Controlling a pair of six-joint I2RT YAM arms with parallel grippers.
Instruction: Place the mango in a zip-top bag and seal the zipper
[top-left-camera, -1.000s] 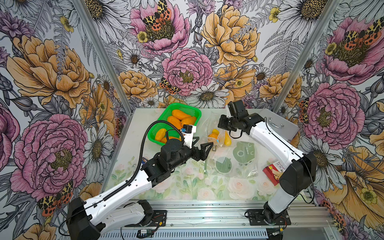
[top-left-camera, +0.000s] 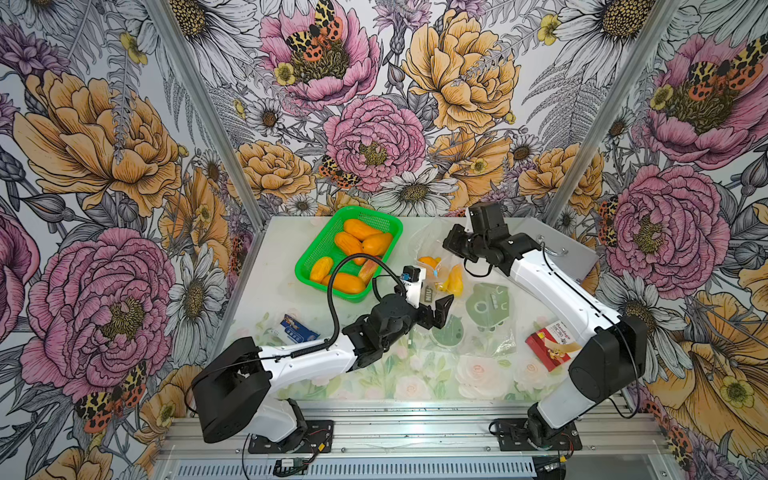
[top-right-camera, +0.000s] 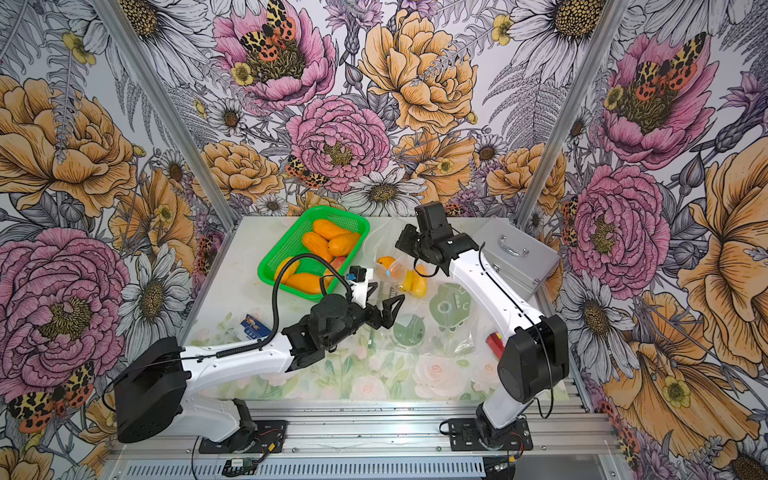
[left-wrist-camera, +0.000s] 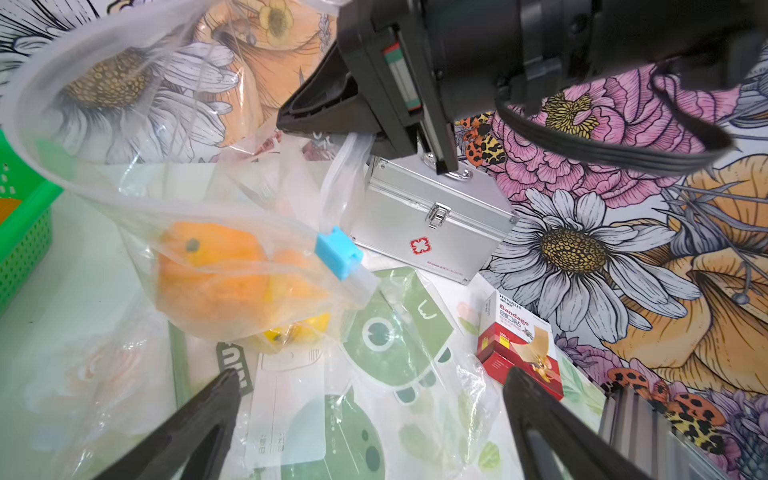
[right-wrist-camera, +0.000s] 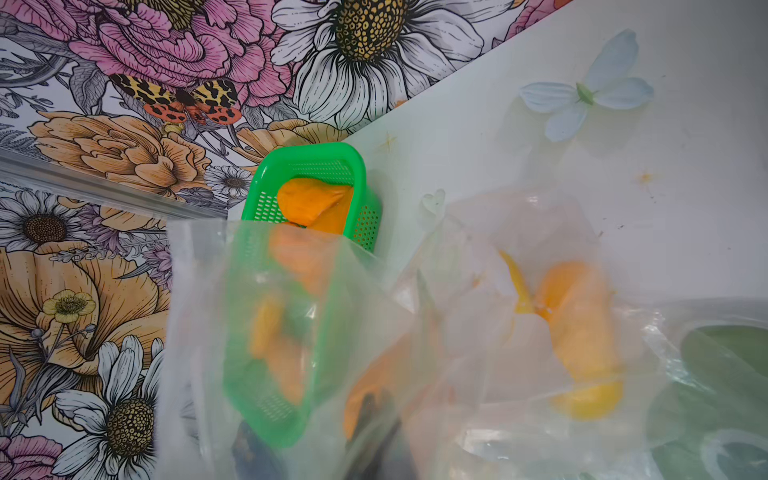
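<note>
A clear zip-top bag with a blue slider (left-wrist-camera: 337, 253) hangs from my right gripper (top-left-camera: 452, 240), which is shut on its upper film, as the left wrist view shows. Orange-yellow mango (left-wrist-camera: 209, 281) shows through the plastic low in the bag; whether inside or behind it is hard to tell. My left gripper (top-left-camera: 432, 312) is open in front of and below the bag, nothing between its fingers. More mangoes (top-left-camera: 357, 229) lie in the green basket (top-left-camera: 308, 252) at left. The right wrist view is veiled by plastic, hiding that gripper's fingertips.
Printed green bags (top-left-camera: 488, 308) lie flat at centre right. A metal case (left-wrist-camera: 428, 224) stands at the back right, a red bandage box (top-left-camera: 546, 344) at the right, a blue packet (top-left-camera: 296, 328) at front left. The front of the table is fairly clear.
My left arm has moved forward and to the right, bringing its gripper closer to the bag. My right gripper has shifted slightly with the bag.
</note>
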